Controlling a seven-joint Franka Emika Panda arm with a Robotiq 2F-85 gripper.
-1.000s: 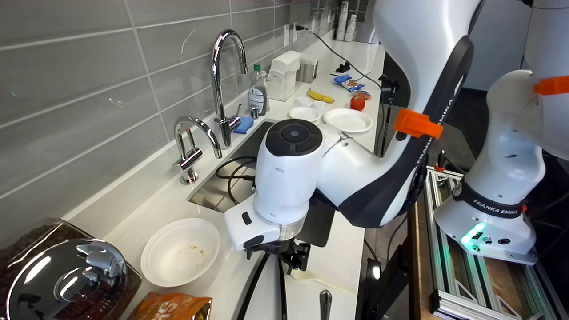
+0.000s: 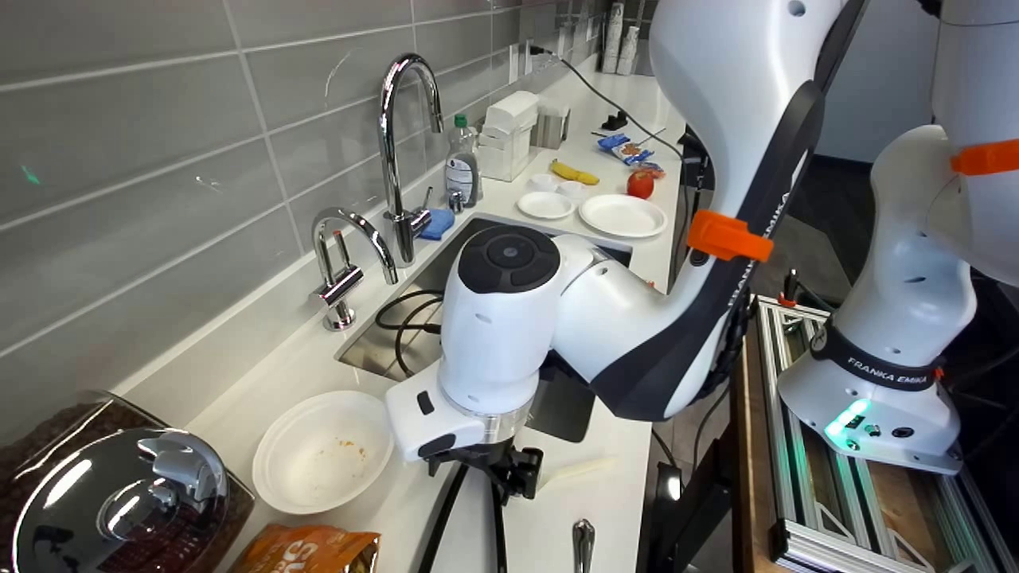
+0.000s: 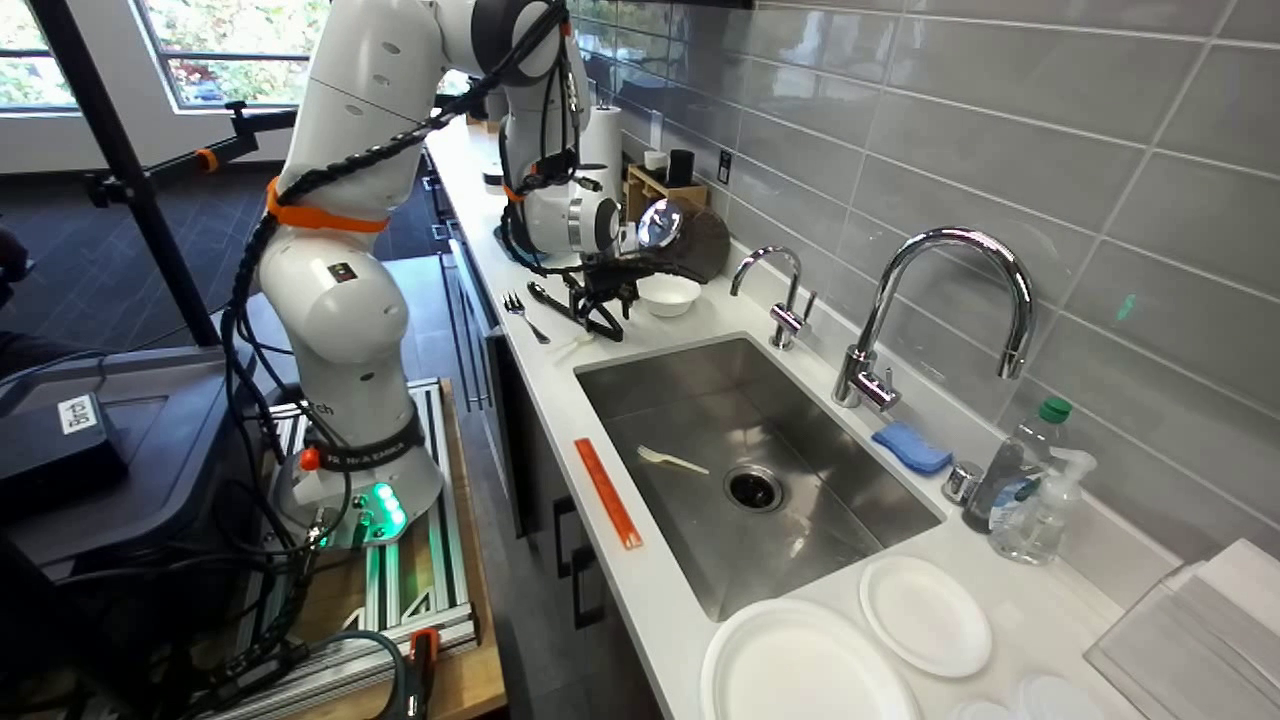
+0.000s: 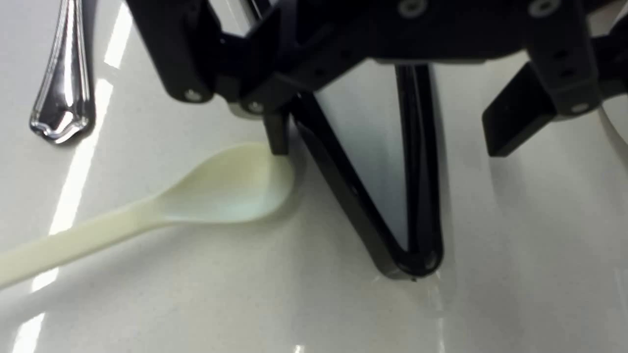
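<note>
Black V-shaped tongs lie on the white counter, their joined end pointing down in the wrist view. My gripper is open over them, one finger on each side, with clear space between the tongs and the right finger. The left fingertip is right at the bowl of a cream plastic spoon; whether it touches is unclear. In exterior view 1 the gripper hangs low by the tongs, partly hiding them. Exterior view 2 shows the tongs' end beneath the gripper.
A white bowl with crumbs stands beside the gripper, near an orange bag and a lidded glass jar. A metal fork lies by the counter's front edge. The sink holds a light plastic utensil.
The gripper has shifted left and slightly down in exterior view 1. The spoon has turned, its handle now angling the other way. The tongs appear shifted a little left.
</note>
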